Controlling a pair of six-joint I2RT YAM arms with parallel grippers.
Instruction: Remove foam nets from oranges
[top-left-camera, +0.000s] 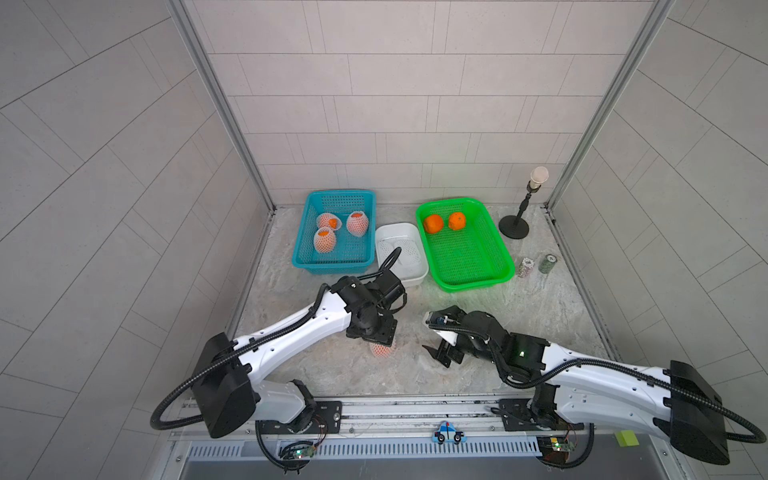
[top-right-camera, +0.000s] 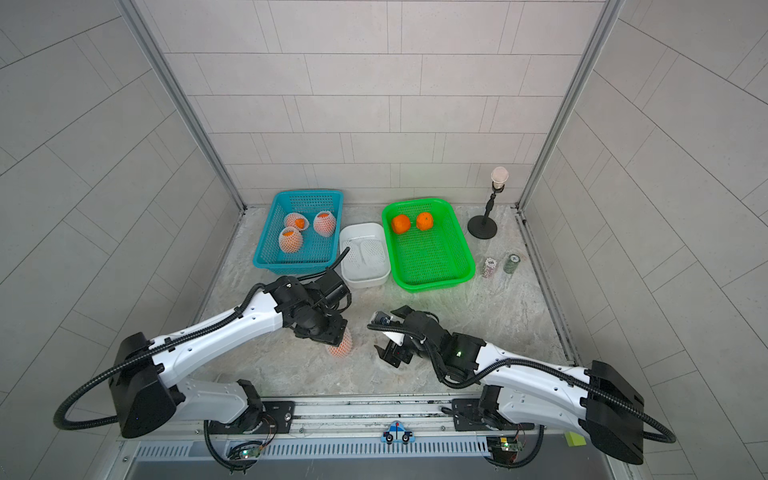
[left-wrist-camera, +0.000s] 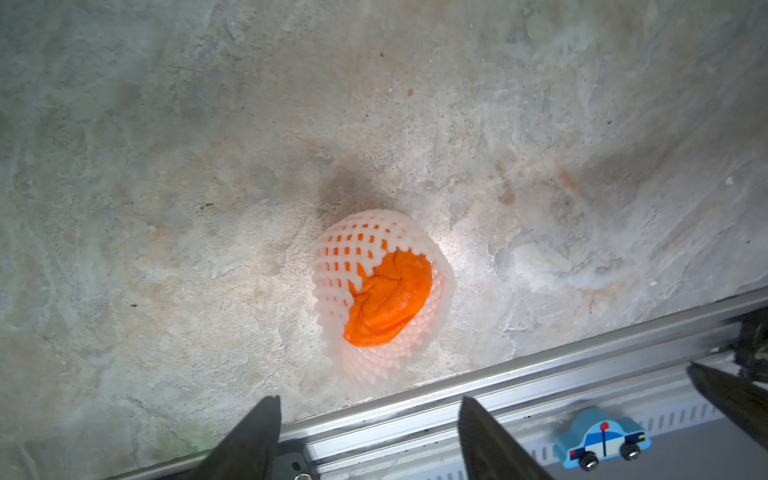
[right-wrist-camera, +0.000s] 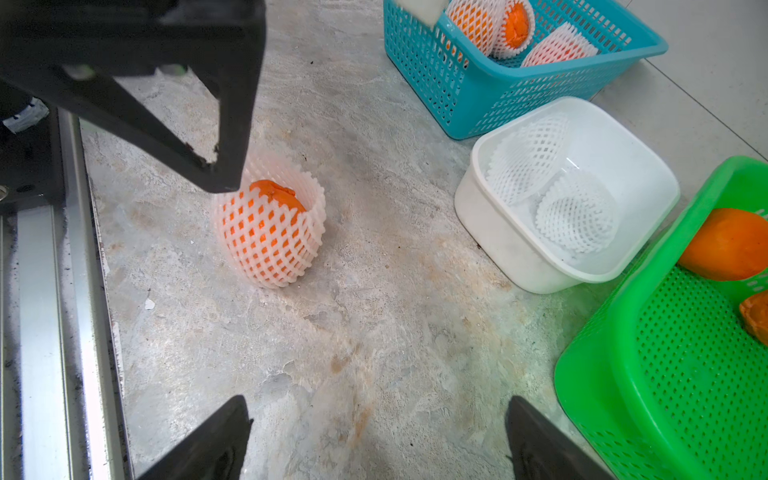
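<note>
An orange in a pale foam net (left-wrist-camera: 384, 296) lies on the counter (left-wrist-camera: 200, 240), its top exposed through the net's opening. My left gripper hangs over it, fingers apart, holding nothing. My right gripper is open to the right of that orange, empty. The blue basket (top-left-camera: 305, 256) holds several netted oranges, the green basket (top-left-camera: 472, 268) two bare oranges. Empty foam nets (right-wrist-camera: 572, 212) lie in the white tray (right-wrist-camera: 504, 240).
A black stand (top-left-camera: 513, 226) and two cans (top-left-camera: 548, 263) are at the right. A toy car (left-wrist-camera: 600, 440) sits beyond the front rail. Counter around the netted orange is clear.
</note>
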